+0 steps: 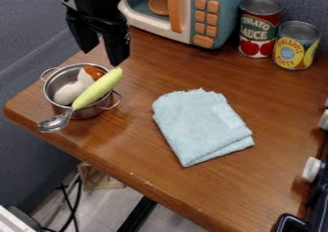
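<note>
My black gripper hangs at the upper left, above a small steel pot near the table's left edge; its fingers point down, apart, with nothing visible between them. In the pot lie a yellow corn-like vegetable, a white item and an orange-red item partly hidden. A spoon leans out over the pot's front left.
A folded light blue cloth lies mid-table. At the back stand a toy microwave, a tomato can and a yellow can. A dark object lines the right edge.
</note>
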